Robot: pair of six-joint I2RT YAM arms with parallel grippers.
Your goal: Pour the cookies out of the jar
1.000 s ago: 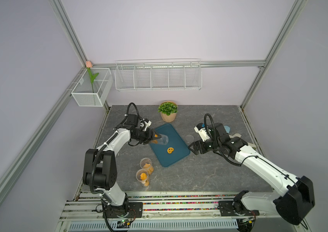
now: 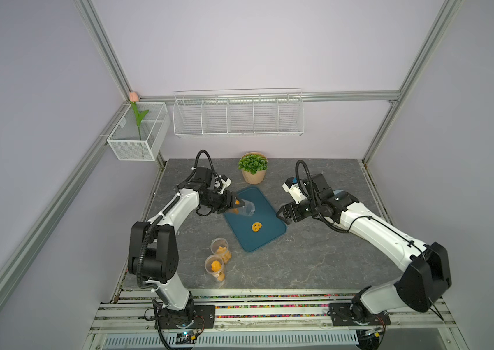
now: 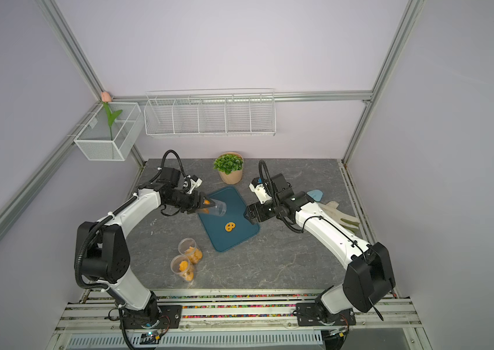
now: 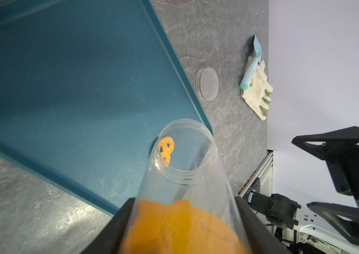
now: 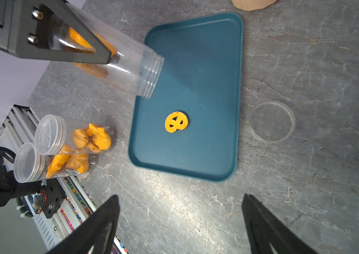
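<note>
My left gripper is shut on a clear, lidless jar tilted over the blue tray, mouth toward the right; orange cookies lie in its bottom half. One pretzel-shaped cookie lies on the tray. A clear lid lies on the table right of the tray. My right gripper hangs above the tray's right side, fingers apart with nothing between them in the right wrist view.
Two lidded jars of orange cookies stand front left. A potted plant is behind the tray. A glove and blue-handled tool lie at right. The front right table is clear.
The right arm has moved left and toward the back, nearer the held jar. The left gripper with the jar has risen slightly. The cookie on the tray has stayed put.
</note>
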